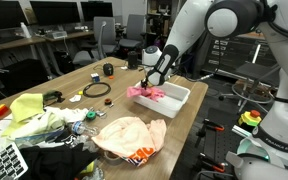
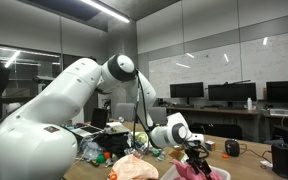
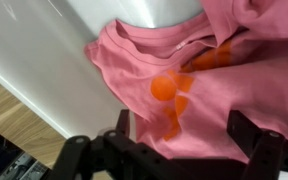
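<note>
A pink cloth (image 3: pixel 199 90) with an orange print lies in the white bin (image 1: pixel 172 104), bunched against one side. Above it, in the wrist view, my gripper is open, its dark fingers set wide apart over the fabric. In exterior view 1 the gripper (image 1: pixel 144 84) reaches down over the pink cloth (image 1: pixel 149 93) at the bin's far side. From exterior view 2, the cloth (image 2: pixel 189 173) shows only in part at the bottom edge. Whether the fingertips touch the fabric, I cannot tell.
A peach cloth (image 1: pixel 130 137) lies on the table in front of the bin. Left of it are several heaped clothes, a yellow one (image 1: pixel 34 127) among them, and small items. A black cable coil (image 1: pixel 97 89) sits farther back. The bin's right half looks empty.
</note>
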